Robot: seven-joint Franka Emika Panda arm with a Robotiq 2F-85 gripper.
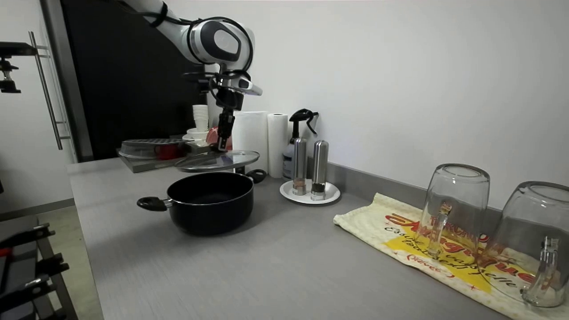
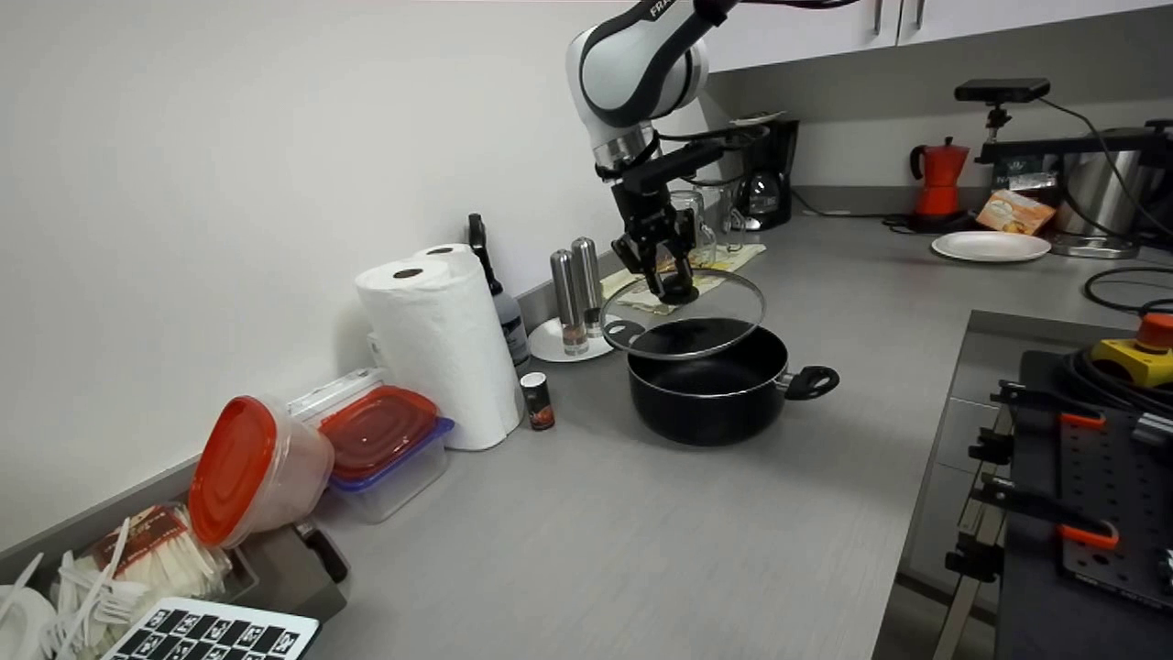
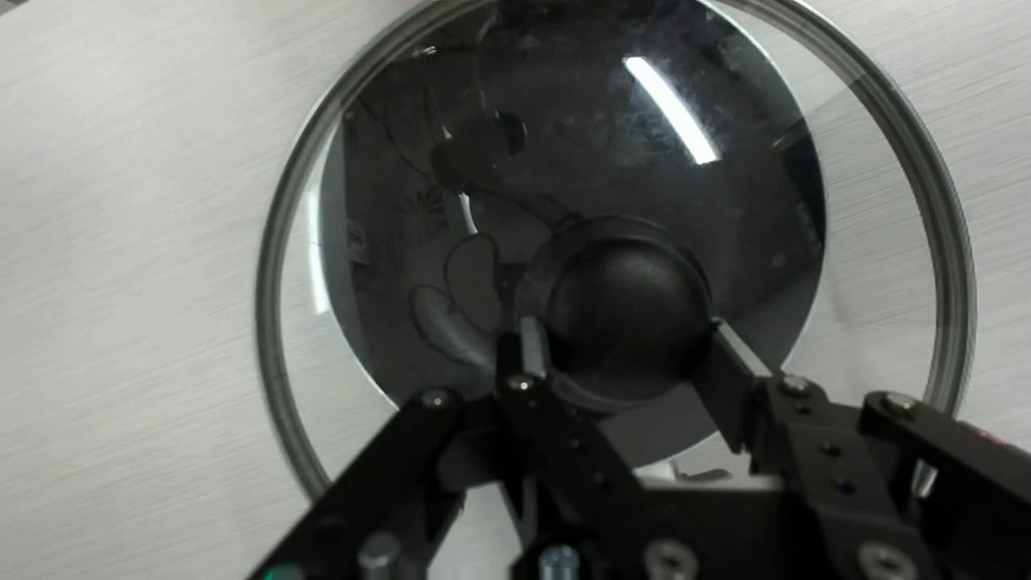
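A glass lid with a metal rim (image 3: 282,242) hangs from my gripper, which is shut on its round black knob (image 3: 628,309). In exterior view 1 the lid (image 1: 242,158) is held above and a little behind the black pot (image 1: 213,213), slightly tilted and apart from its rim. Exterior view 2 shows the open black pot (image 2: 704,412) standing on the counter, with the lid over its far side. Through the glass in the wrist view, the dark pot shows only in part, and the lid is not centred over it.
Paper towel rolls (image 2: 434,352), a small spice jar (image 2: 536,401) and a white plate (image 1: 310,198) with two mills stand along the wall behind the pot. Two glass mugs (image 1: 458,213) rest upside down on a cloth. The counter in front is clear.
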